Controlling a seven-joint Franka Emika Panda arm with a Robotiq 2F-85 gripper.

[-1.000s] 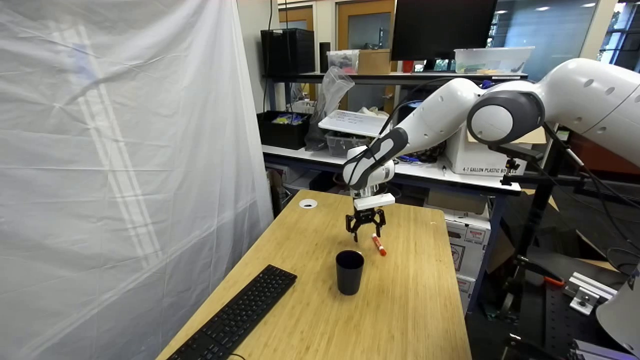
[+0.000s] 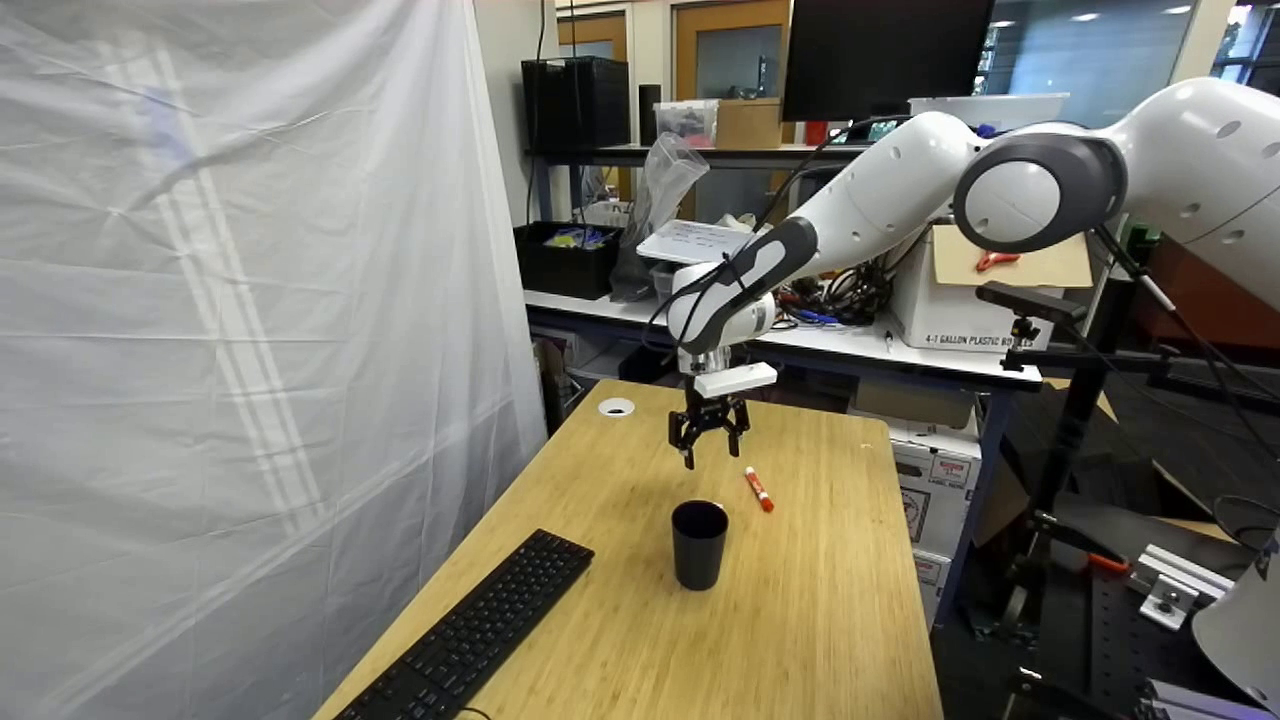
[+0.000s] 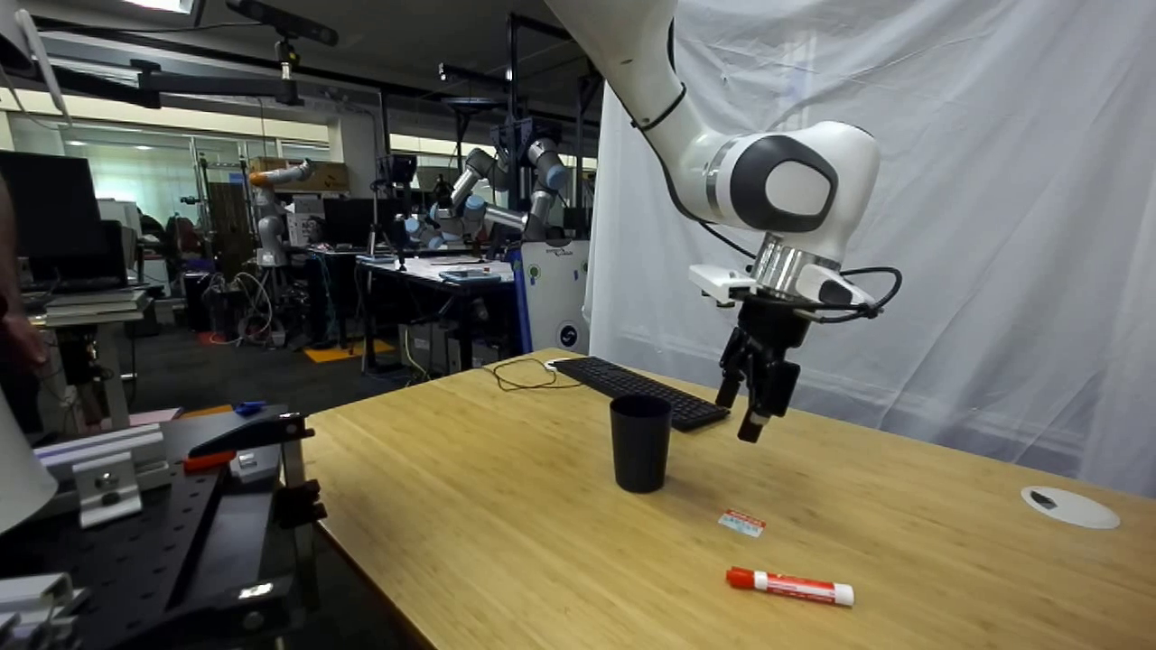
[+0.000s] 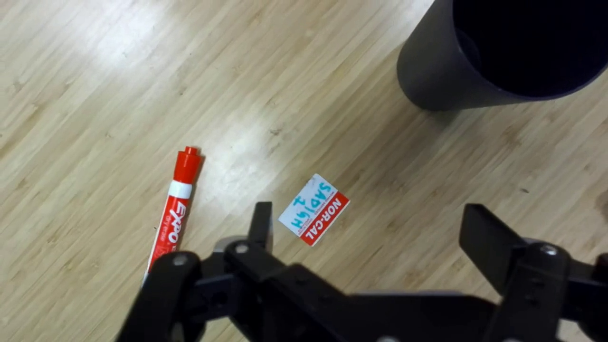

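My gripper (image 2: 710, 458) hangs above the wooden table, its fingers wide apart and nothing between them. In the wrist view the two fingertips (image 4: 262, 223) frame bare wood and part of a small sticker. A red and white Expo marker (image 3: 791, 586) lies flat on the table; in the wrist view the marker (image 4: 172, 219) is left of the gripper, its lower end hidden behind the gripper body. The black cup (image 2: 698, 546) stands upright and open at the top. In the wrist view this cup (image 4: 433, 74) is at the upper right, clear of the fingers.
A red and white label (image 4: 314, 210) lies flat on the table. The black keyboard (image 2: 474, 630) runs along the curtain side, and a white round grommet (image 3: 1067, 507) sits near a table corner. Open wood (image 2: 792, 624) surrounds the cup and marker.
In exterior view 1 my gripper has risen and shifted left, away from the marker. The marker, cup and keyboard have stayed where they were.
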